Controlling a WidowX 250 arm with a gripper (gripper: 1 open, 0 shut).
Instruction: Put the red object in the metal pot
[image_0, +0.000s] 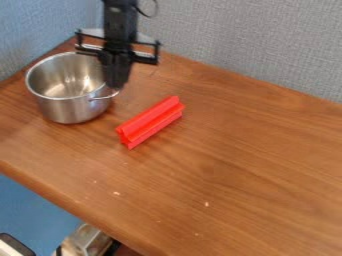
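Observation:
A red oblong block lies on the wooden table, just right of the metal pot, with its whole top in plain sight. The metal pot stands upright at the left, and what I see of its inside is bare. My dark gripper hangs at the pot's right rim, up and to the left of the red block and clear of it. Its fingers are small and dark here, and their spacing cannot be made out.
Wide bare tabletop stretches to the right and front. Grey walls close off the back. At the lower left, past the table edge, is a metal fixture.

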